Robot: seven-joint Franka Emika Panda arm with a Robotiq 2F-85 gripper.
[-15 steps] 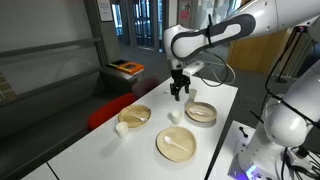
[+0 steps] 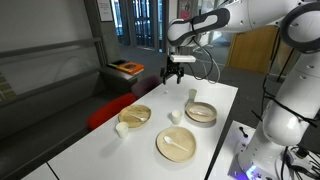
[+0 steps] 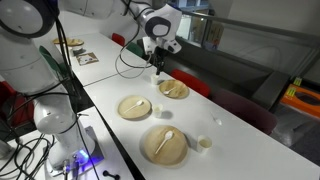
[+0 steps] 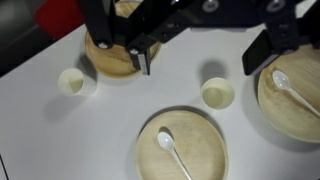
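My gripper hangs high above the far part of the white table, pointing down. In the wrist view its fingers stand wide apart with nothing between them. Below lie a round plate with a white spoon on it and a pale cup. To their right is another plate with a white utensil. A second cup and a third plate, partly hidden by the gripper, are at left. Exterior view 1 also shows a cup near the left plate.
A black sofa runs along the far left, with dark red chairs beside the table. The near left of the tabletop is clear. A loose cable loops beside the arm.
The tableware looks unmoved.
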